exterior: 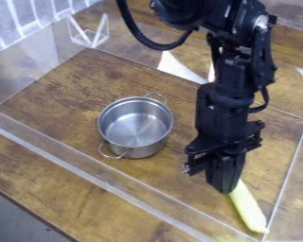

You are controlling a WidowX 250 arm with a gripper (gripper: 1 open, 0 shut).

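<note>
The black gripper (225,175) hangs low over the right part of the wooden tabletop, its fingertips at the upper end of a pale yellow elongated object (248,208) that lies on the wood. The fingers look shut; whether they touch that object is unclear. A steel pot (135,128) with two wire handles stands to the left of the gripper.
Clear plastic walls (84,156) border the work area along the front, left and right. The wood around the pot is bare, with free room at the left. White pieces show behind the arm at the back.
</note>
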